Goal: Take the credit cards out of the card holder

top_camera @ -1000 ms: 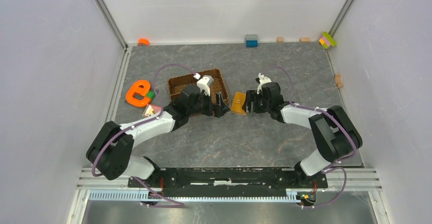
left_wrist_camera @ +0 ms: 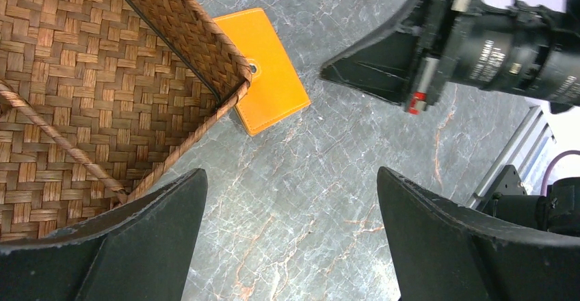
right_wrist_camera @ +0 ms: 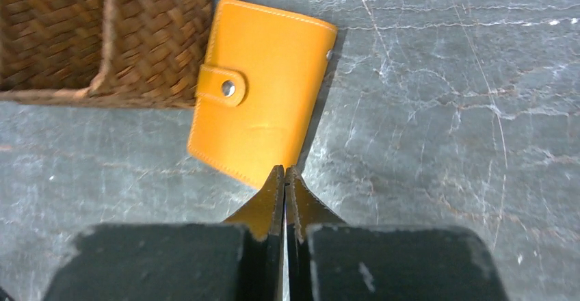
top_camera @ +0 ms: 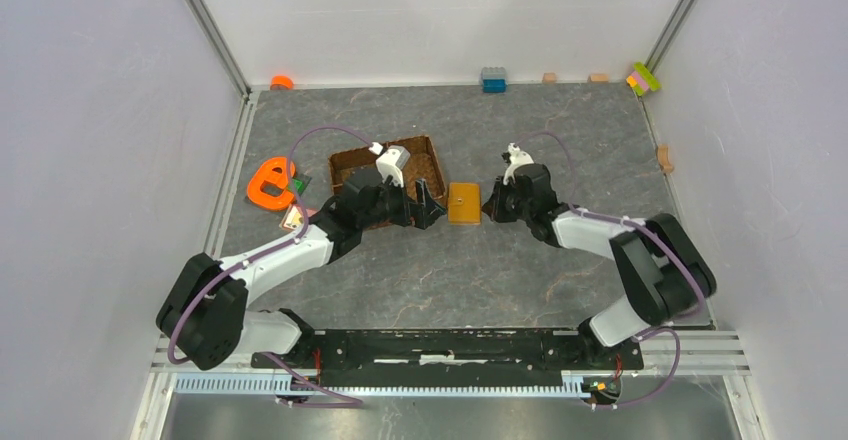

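The orange card holder (top_camera: 464, 205) lies flat on the table between the two grippers, its strap snapped down with a metal button. In the right wrist view the holder (right_wrist_camera: 270, 85) is just past my right gripper, whose fingers are pressed together with nothing between them. The fingertips are at the holder's near corner, outside it. My left gripper stands wide open and empty; from its wrist view the holder (left_wrist_camera: 267, 75) is ahead, partly behind the basket wall. No credit cards show.
A woven basket (top_camera: 433, 165) stands close against the holder's left side. An orange letter-shaped toy (top_camera: 265, 184) and a picture card (top_camera: 293, 219) lie at the left. Toy blocks (top_camera: 493, 80) line the back edge. The front middle of the table is clear.
My right gripper went from open to shut. Its fingers missed the orange card holder and came together on nothing, just outside the near corner. The card holder slid slightly left towards the basket and turned straighter. My left arm shifted a little to the left, still open.
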